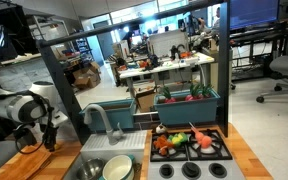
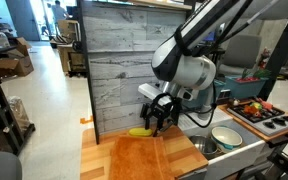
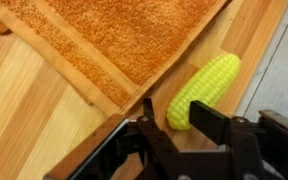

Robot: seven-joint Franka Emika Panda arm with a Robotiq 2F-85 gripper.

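A yellow toy corn cob [image 3: 212, 82] lies on the wooden counter beside an orange towel [image 3: 134, 40]. In the wrist view my gripper is over the cob's near end, its dark fingers [image 3: 216, 124] apart with that end showing between them. Whether either finger touches it, I cannot tell. Exterior view 2 has the corn cob [image 2: 140, 131] at the towel's back edge, by the grey plank wall, with the gripper [image 2: 155, 131] low at its right. From exterior view 1 the gripper [image 1: 51, 146] hides the cob.
The sink [image 1: 88, 168] with a faucet [image 1: 102, 118] and a cream bowl [image 1: 117, 168] is right of the towel. Farther right is a stove [image 1: 191, 158] with toy vegetables. Plank wall [image 2: 124, 95] stands close behind the cob.
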